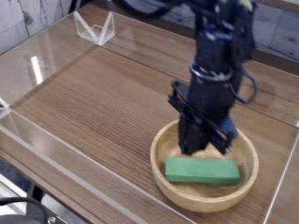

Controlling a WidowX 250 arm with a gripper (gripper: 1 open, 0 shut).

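The black gripper (205, 114) hangs low over the back part of a round wooden bowl (169, 150) at the lower right. The arm is motion-blurred, so whether the fingers are apart or closed is unclear. A green rectangular block (201, 170) lies in the front of the bowl. A small blue shape, partly hidden behind the gripper, shows at the bowl's back right; what it is cannot be told.
The wooden table (82, 105) is clear across its left and middle. A clear plastic V-shaped piece (93, 26) stands at the back left. Grey wall panels border the far side.
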